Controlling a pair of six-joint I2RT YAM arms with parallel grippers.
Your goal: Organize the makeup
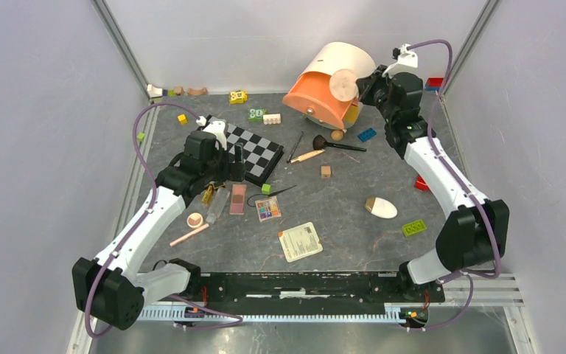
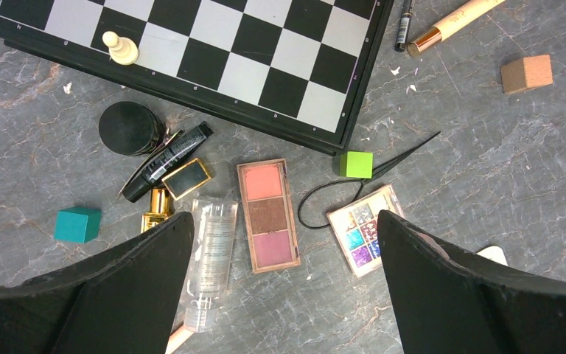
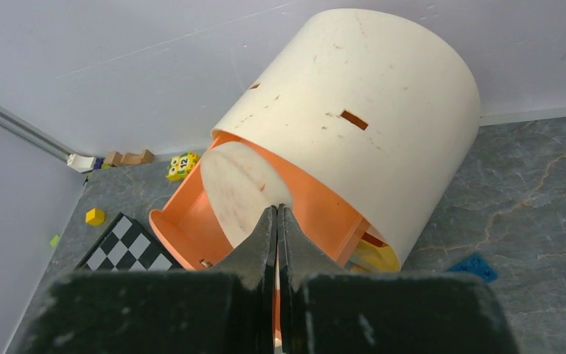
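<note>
In the top view a round pale beige puff (image 1: 343, 85) is raised in front of the white drum-shaped organizer (image 1: 343, 58), over its pulled-out orange drawer (image 1: 313, 97). My right gripper is shut on the edge of that puff (image 3: 236, 188). Whether the puff touches the drawer I cannot tell. My left gripper stands open above the table, nothing between its fingers. Under it lie a blush palette (image 2: 268, 214), a glitter palette (image 2: 363, 228), a clear bottle (image 2: 212, 251) and a black tube (image 2: 167, 162). A black makeup brush (image 1: 337, 144) lies below the organizer.
The checkered board (image 1: 254, 153) lies at left centre. Toy blocks are scattered about, among them a blue brick (image 1: 367, 135) and a green brick (image 1: 414, 228). A white oval item (image 1: 381, 208) and a printed card (image 1: 300, 242) lie nearer the front. Bare table shows at centre right.
</note>
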